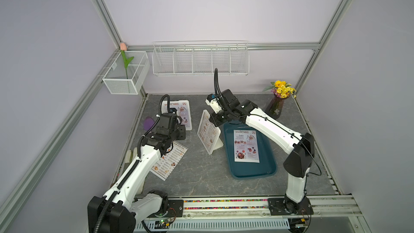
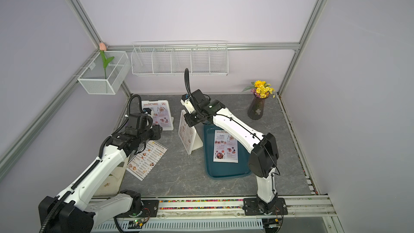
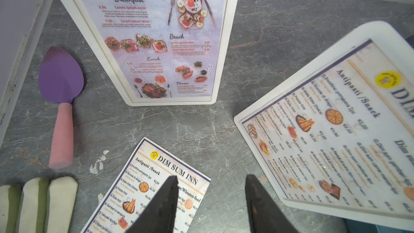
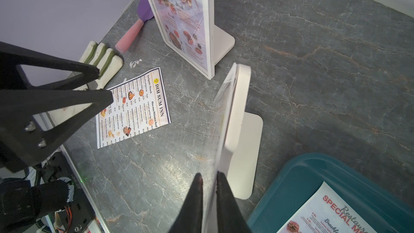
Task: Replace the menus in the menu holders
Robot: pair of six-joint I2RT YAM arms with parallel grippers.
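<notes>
My left gripper is open and empty, above the table by a loose Dim Sum Inn menu. Behind it, a white-framed holder shows the Special Menu. The other holder, left of the tray, tilts back on a white foot and shows a Dim Sum menu. At its upper edge my right gripper stands partly open, its fingers on either side of the frame; whether they touch it I cannot tell. A clear sheet bows out from that frame. Another Special Menu lies in the tray.
The blue-green tray lies right of the holders. A purple spatula and several green-and-white pieces are at the left edge. A flower vase stands back right. Bare table shows at front centre.
</notes>
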